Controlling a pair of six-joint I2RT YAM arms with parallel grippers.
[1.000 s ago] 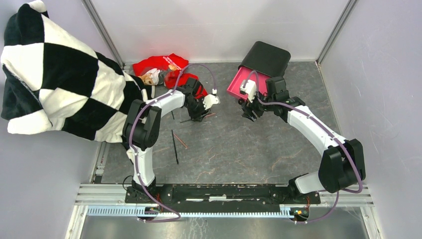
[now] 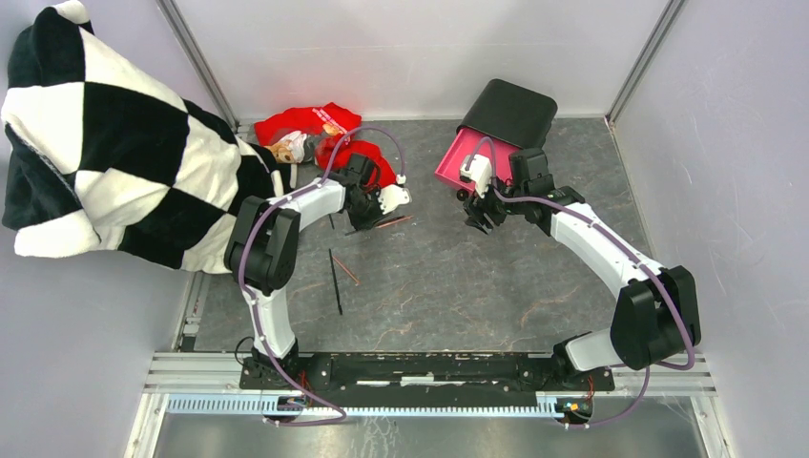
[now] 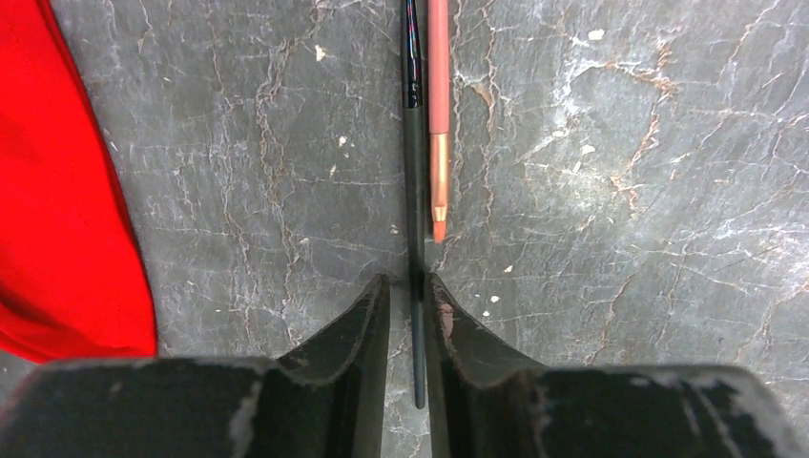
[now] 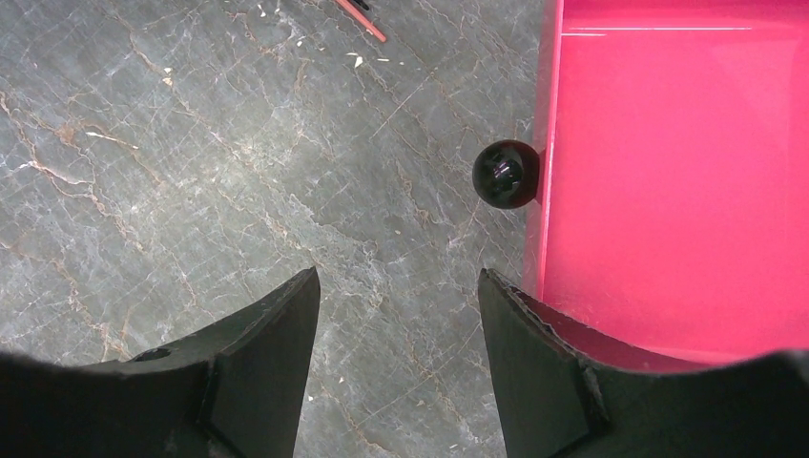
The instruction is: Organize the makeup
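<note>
In the left wrist view a long black brush [image 3: 414,162] lies beside a shorter pink brush [image 3: 439,86]; my left gripper is partly open around the black brush's lower handle, low at the floor. More brushes, one black [image 2: 335,286] and one pink [image 2: 347,271], lie lower in the top view. My right gripper hangs open and empty beside the pink drawer [image 4: 668,172] of a black case [image 2: 510,105], whose round black knob [image 4: 506,175] faces the front.
Red cloth bags [image 2: 300,122] lie at the back left, near the left arm. A checkered blanket [image 2: 129,143] covers the left side. The grey floor [image 2: 448,277] is clear at front centre and right.
My left gripper has moved slightly left in the top view. The right arm has stayed still.
</note>
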